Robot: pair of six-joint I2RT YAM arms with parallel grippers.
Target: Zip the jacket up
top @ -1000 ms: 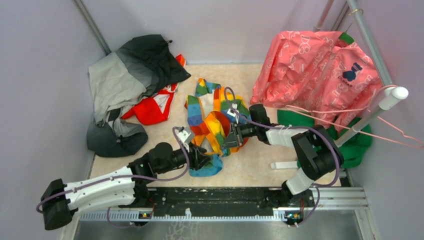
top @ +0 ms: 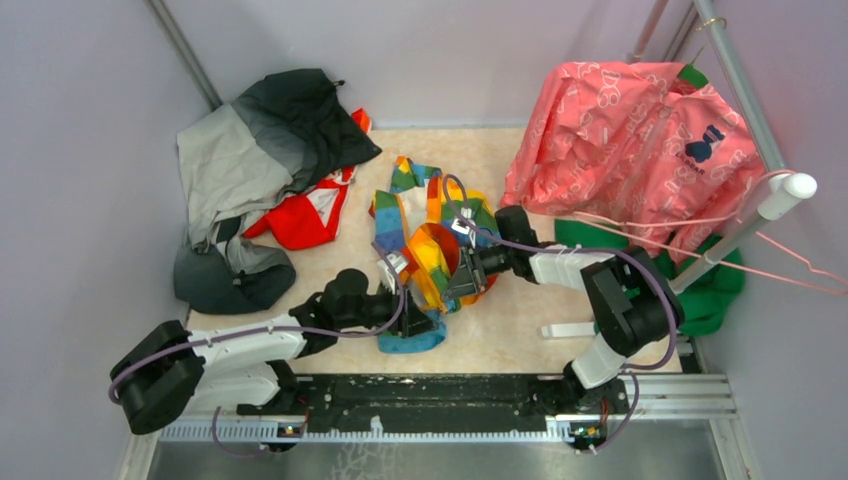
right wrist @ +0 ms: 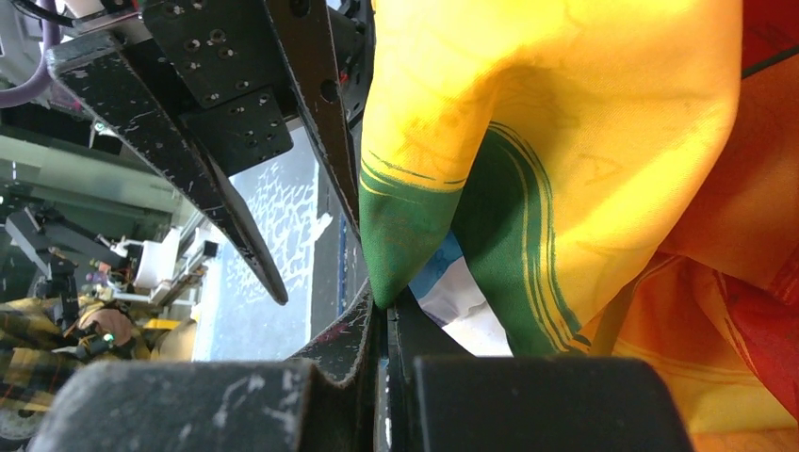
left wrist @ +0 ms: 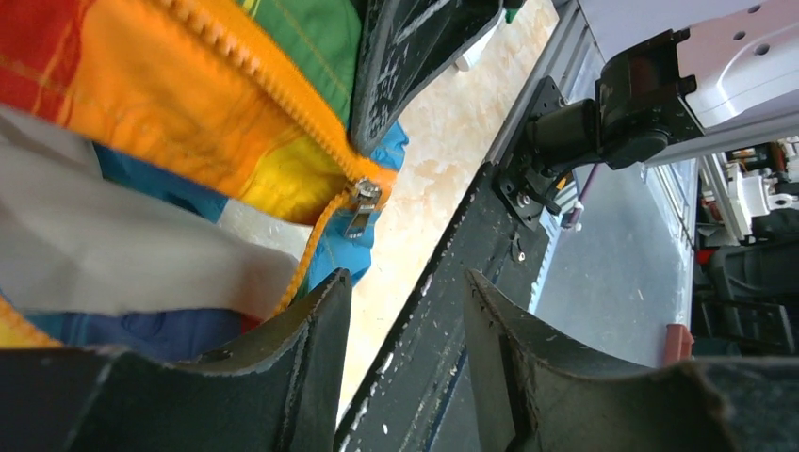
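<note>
The colourful jacket (top: 430,200) lies in a heap at the table's centre. In the left wrist view its orange zipper (left wrist: 283,94) runs down to a metal slider (left wrist: 363,207). My left gripper is open, its fingers just short of the slider, nothing between them. My right gripper is shut on the jacket's yellow-and-green fabric, whose tip meets the closed fingertips; in the left wrist view its black finger lies beside the zipper, above the slider.
Grey and red garments (top: 235,180) lie at the left. A pink bag-like garment (top: 630,150) hangs at the back right by a metal pole (top: 735,240), with green cloth (top: 710,300) beneath. A white bar (top: 568,330) lies front right.
My left arm has moved right, toward the lower part of the jacket and my right gripper. The right arm and jacket have hardly moved.
</note>
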